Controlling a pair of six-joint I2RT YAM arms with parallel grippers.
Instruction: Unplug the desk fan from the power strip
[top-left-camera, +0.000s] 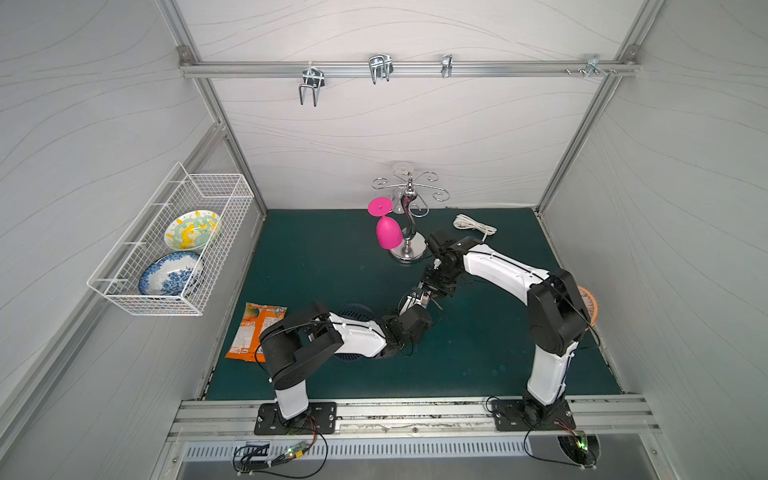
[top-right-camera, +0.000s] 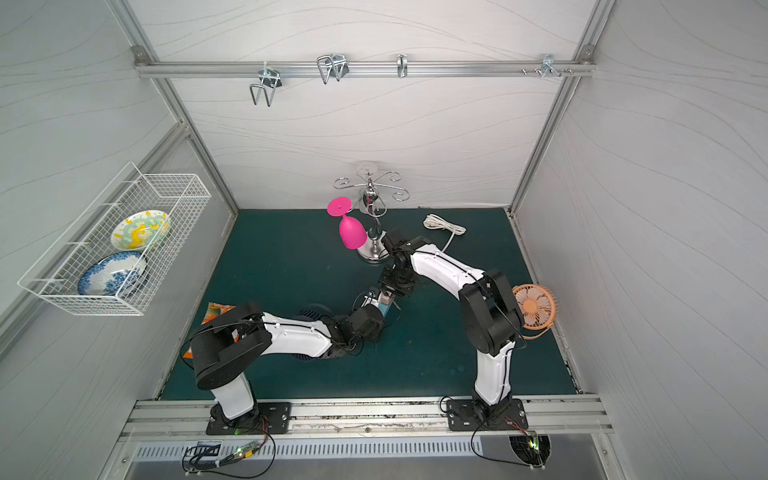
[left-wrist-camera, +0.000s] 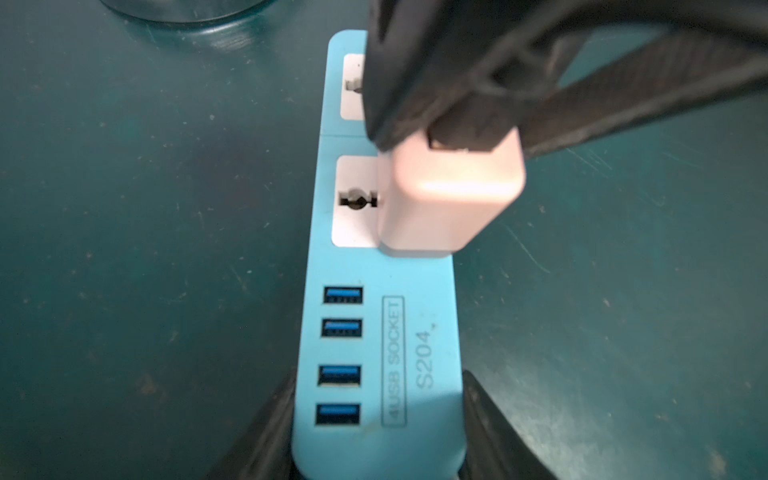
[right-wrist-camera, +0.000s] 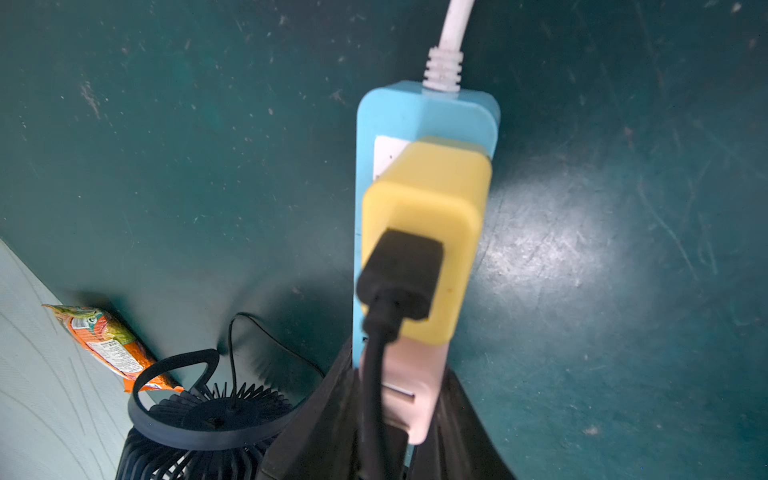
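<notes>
A light-blue power strip (left-wrist-camera: 400, 344) lies on the table, seen closely in both wrist views. My left gripper is shut on its USB end, one finger on each side. Two plug blocks sit on the strip: a pink one (left-wrist-camera: 452, 204) and a yellow one (right-wrist-camera: 424, 208), which has a black cable connector (right-wrist-camera: 404, 268) in its top. The fingers of my right gripper stand on either side of the pink block; whether they press on it cannot be told. A peach desk fan (top-right-camera: 534, 306) stands at the right edge.
A black fan (right-wrist-camera: 216, 424) lies partly under the left arm, near an orange packet (top-left-camera: 254, 329). Behind the grippers stand a metal rack (top-left-camera: 409, 248) and a pink goblet (top-left-camera: 389, 233). A white cord bundle (top-left-camera: 475, 225) lies at the back right.
</notes>
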